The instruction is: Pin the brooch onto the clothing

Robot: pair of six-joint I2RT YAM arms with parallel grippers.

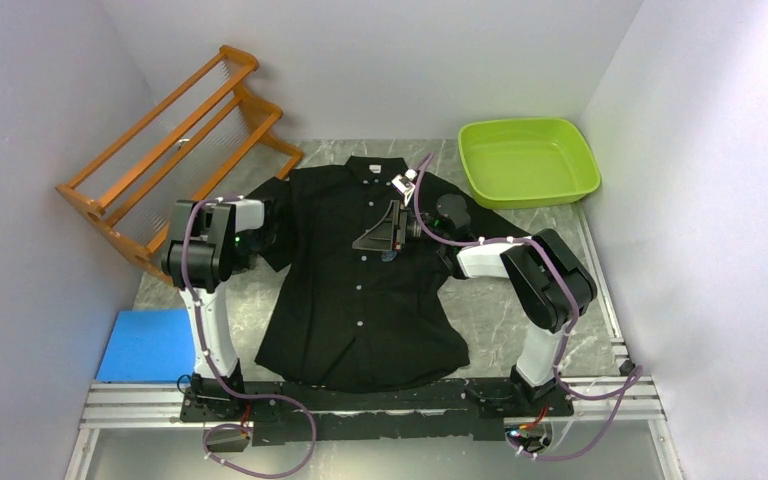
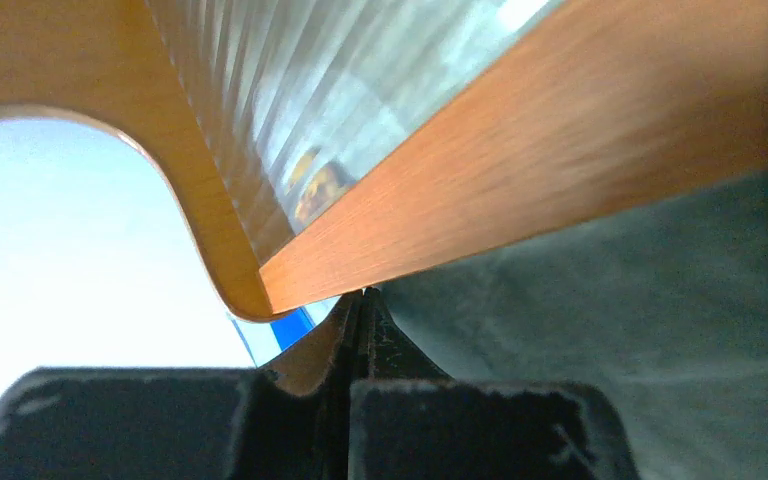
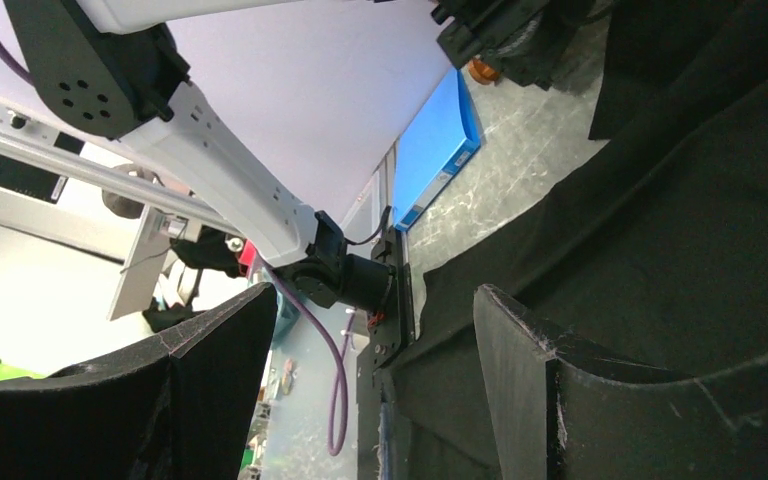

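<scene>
A black button-up shirt (image 1: pixel 360 330) lies spread flat with its collar away from the arms. On its chest a small bluish item (image 1: pixel 388 256), seemingly the brooch, shows just beneath my right gripper; I cannot tell whether it is pinned. The right gripper is partly open over the shirt, its fingers apart with nothing between them. At the shirt's left sleeve, beside the wooden rack, my left gripper is shut. Nothing shows between its fingertips, which appear just below the rack's lower rail.
The slatted wooden rack (image 1: pixel 185 140) stands close to the left arm. A blue folder (image 1: pixel 147 345) lies at the front left, and an empty green basin (image 1: pixel 530 165) sits at the back right. Bare grey tabletop (image 1: pixel 495 310) shows right of the shirt.
</scene>
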